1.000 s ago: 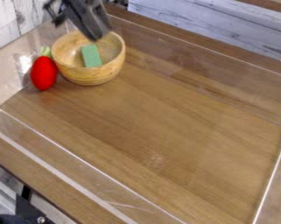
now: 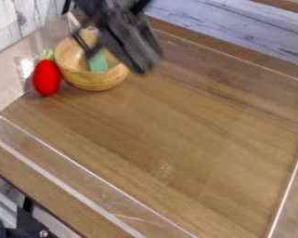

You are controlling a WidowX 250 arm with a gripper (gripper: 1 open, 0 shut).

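Observation:
A wooden bowl (image 2: 92, 76) sits at the upper left of the table, holding a green block (image 2: 97, 62). A red object (image 2: 45, 78) lies just left of the bowl, with a green item (image 2: 47, 56) behind it. My gripper (image 2: 136, 56) is a blurred dark shape above and partly in front of the bowl, hiding much of its top. It appears shut, and I see nothing held in it, though blur hides the fingertips' detail.
The wooden tabletop (image 2: 188, 149) is clear across the middle and right. A clear crinkled item (image 2: 23, 78) is at the far left edge. White boards border the table at the back and left.
My gripper has moved lower and rightward, now covering more of the bowl and the green block. The objects on the table appear unmoved.

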